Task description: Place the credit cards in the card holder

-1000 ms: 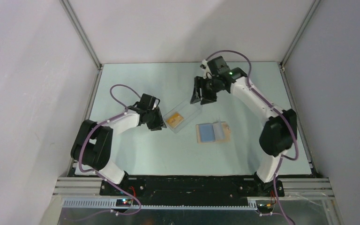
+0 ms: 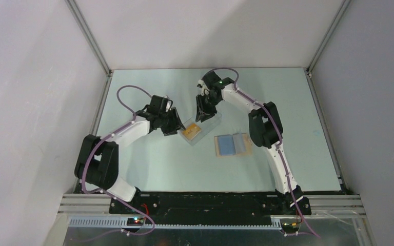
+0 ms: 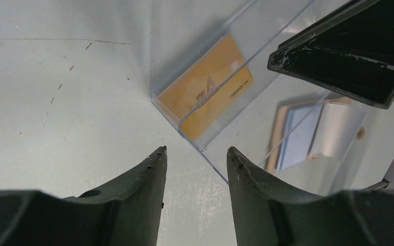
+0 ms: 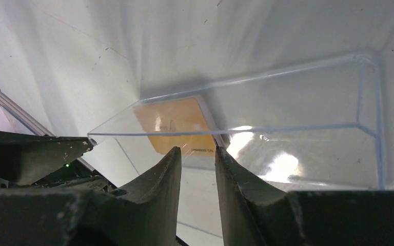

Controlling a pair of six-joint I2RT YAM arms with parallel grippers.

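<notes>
A stack of gold cards (image 2: 191, 131) lies inside a clear plastic box (image 2: 210, 124), at its left end. My left gripper (image 2: 176, 128) is just beside that end; in the left wrist view its fingers (image 3: 149, 174) stand apart and empty, below the cards. My right gripper (image 2: 203, 115) is over the box's far part; in the right wrist view its fingers (image 4: 231, 189) are partly apart above the cards, with nothing seen held. A card holder (image 2: 227, 145), blue with a tan base and a clear flap, lies right of the box.
The front of the table (image 2: 184, 169) is clear, as is the back left. Metal rails and white walls border the table. Both arms reach in from the front corners toward the box.
My right gripper has moved left and down over the box. My left gripper has shifted slightly up and right toward the box. The box and holder look unmoved.
</notes>
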